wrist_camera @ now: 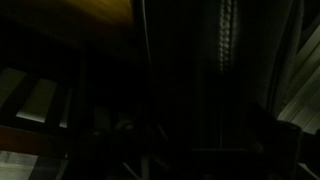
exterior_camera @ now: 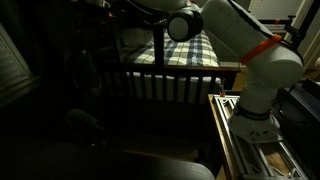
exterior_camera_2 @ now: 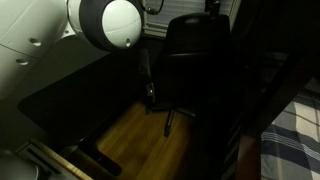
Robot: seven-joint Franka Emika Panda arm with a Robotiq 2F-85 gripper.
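In the very dark wrist view, my gripper stands open, its dim fingers apart at the lower edge; nothing can be made out held between them. A dark surface with a stitched seam [wrist_camera: 226,35] fills the middle of that view. Exterior view 2 has a black office chair [exterior_camera_2: 190,50] in front of a window with blinds. My white arm [exterior_camera: 270,75] rises from its base at the right and reaches left along the top of exterior view 1. The gripper itself is lost in shadow in both exterior views.
Behind a dark slatted rail [exterior_camera: 170,85] lies a bed with a checked cover [exterior_camera: 205,52]. A dark tabletop [exterior_camera: 100,165] spans the front left. Wooden floor [exterior_camera_2: 140,140] shows below the chair. Deep shadow hides much of the room.
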